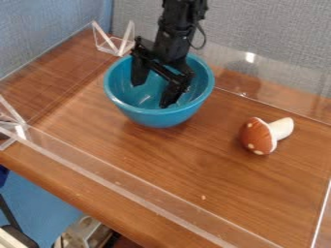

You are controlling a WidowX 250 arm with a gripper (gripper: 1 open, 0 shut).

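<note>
A blue bowl (158,109) stands at the upper middle of the wooden table. My black gripper (155,82) reaches down inside it from above, fingers open, with the bowl's near wall partly below them; nothing shows held. A toy mushroom (262,136) with a reddish-brown cap and white stem lies on its side to the right of the bowl.
Clear plastic walls border the table (168,194). Grey padded walls stand behind and at the left. The front and centre of the table are bare wood. A metal fixture (81,232) shows at the lower left, off the table.
</note>
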